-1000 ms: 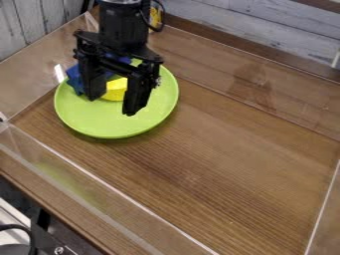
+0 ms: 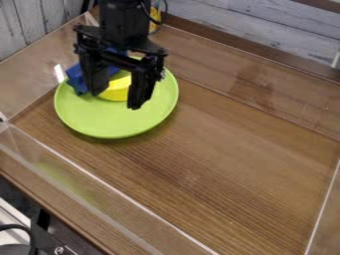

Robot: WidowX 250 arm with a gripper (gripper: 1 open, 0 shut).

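Observation:
The black robot arm reaches down from the top of the camera view, its gripper over a green plate on the wooden table. On the plate, partly hidden behind the gripper, are a yellow object and a blue object toward the back left. Whether the fingers hold anything, or how far they are apart, I cannot make out clearly.
The wooden table is bare to the right and in front. A yellow object stands at the back behind the arm. Pale walls edge the table, and a dark cable lies at the bottom left.
The gripper has risen slightly since about a second ago and shifted a little. The plate and the things on it look nearly unchanged.

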